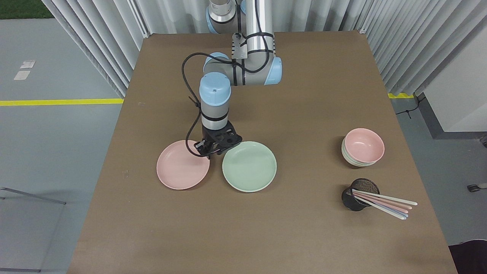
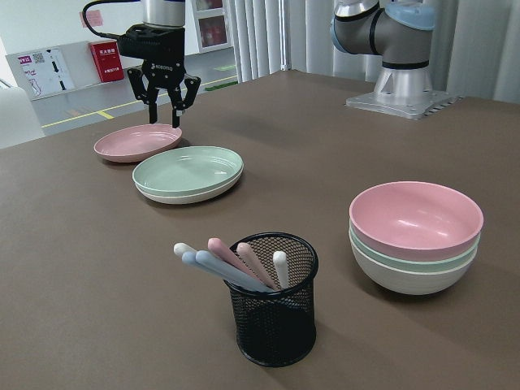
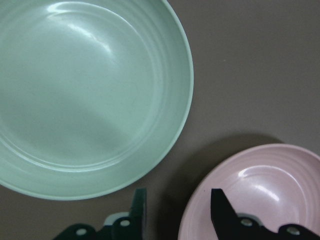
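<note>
My gripper [image 2: 164, 122] stands open with nothing between its fingers, above the pink plate [image 1: 182, 169] near the side facing the green plate [image 1: 249, 166]. In the wrist view the fingertips [image 3: 216, 197] show over the pink plate's edge and the gap beside the green plate [image 3: 75, 85]. In the left view the green plate rests on a white plate [image 2: 187, 197].
A stack of bowls [image 1: 364, 145] with a pink one on top sits at the right. Below it, a black mesh cup [image 2: 275, 325] holds several pastel chopsticks [image 1: 383, 201]. The table's front edge is clear.
</note>
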